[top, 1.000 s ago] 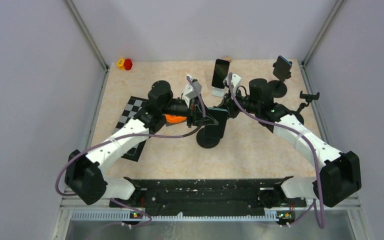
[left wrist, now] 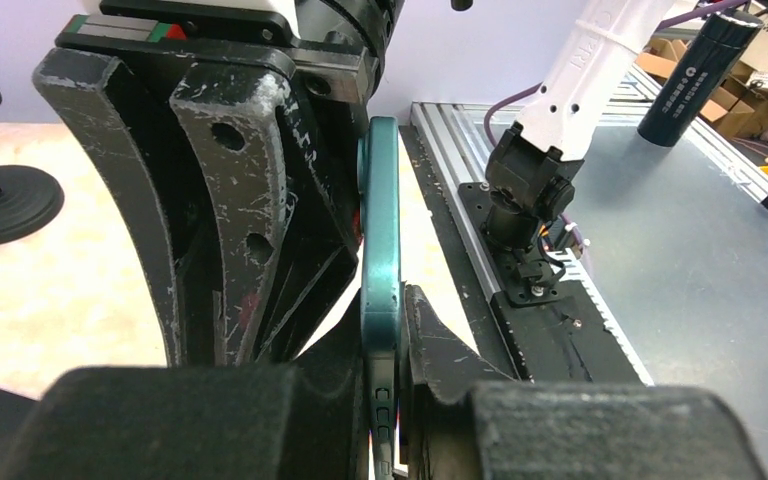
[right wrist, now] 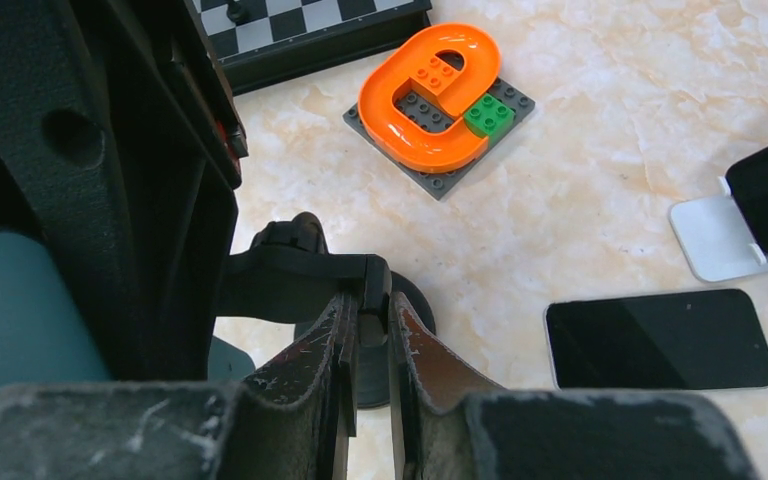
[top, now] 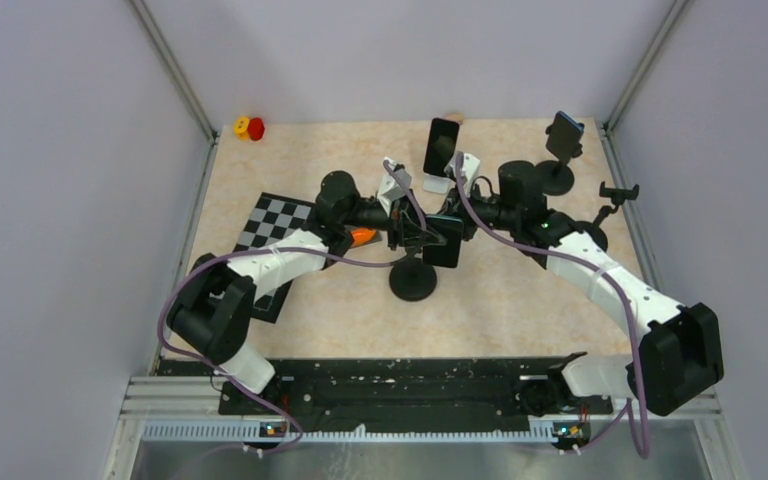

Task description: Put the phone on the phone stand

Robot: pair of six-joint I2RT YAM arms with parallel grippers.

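The teal-edged phone [top: 443,250] is upright above a black stand with a round base [top: 412,286] near the table's middle. My left gripper [top: 418,234] is shut on the phone; in the left wrist view its fingers clasp the teal edge [left wrist: 381,240]. My right gripper is at the stand's bracket [right wrist: 300,280], its fingertips around the end of it; how tightly they close is hard to tell. The phone sits close beside the right gripper's housing, and part of the stand is hidden behind the arms.
An orange track toy [right wrist: 430,150], a chessboard [top: 265,230], a flat black phone [right wrist: 660,340] and a white stand with a phone [right wrist: 720,235] lie around. Two more black stands [top: 555,178] are at the right. The front middle of the table is clear.
My left arm has shifted right with the phone, which now stands slightly further right over the stand. The right arm has barely moved.
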